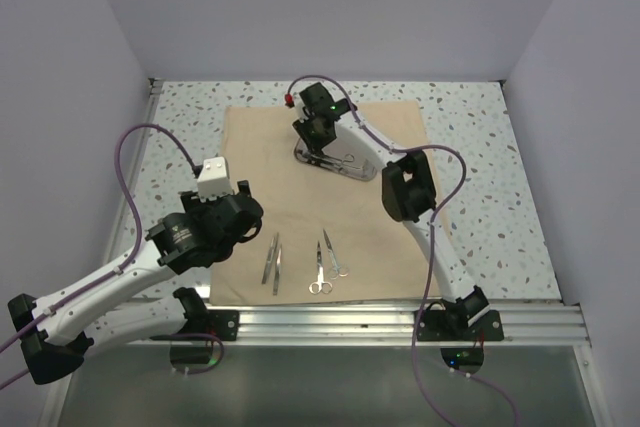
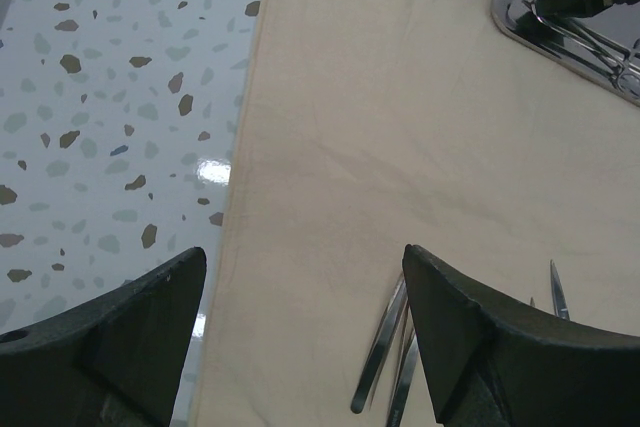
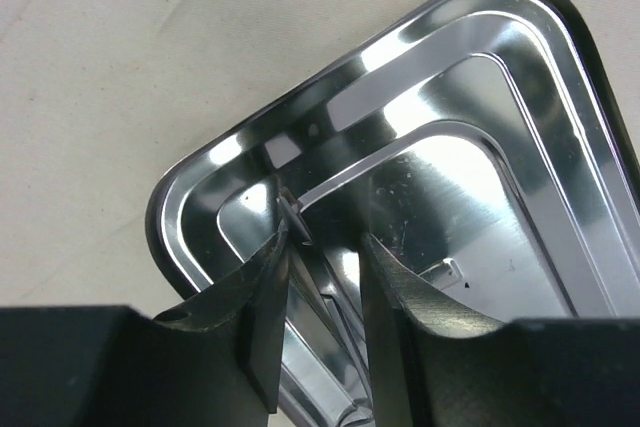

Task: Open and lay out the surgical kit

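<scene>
A steel tray (image 1: 355,170) lies at the back of the beige cloth (image 1: 260,177), holding scissor-like instruments (image 2: 590,42). My right gripper is low inside a tray corner, fingers part open around the tip of a long instrument (image 3: 335,302); whether they touch it I cannot tell. My left gripper is open over the cloth's left side. At the front of the cloth lie two tweezers (image 1: 279,267), metal scissors (image 1: 320,282) and another scissor-like tool (image 1: 332,257).
Speckled table (image 1: 480,167) surrounds the cloth, with clear space on both sides. The middle of the cloth is bare.
</scene>
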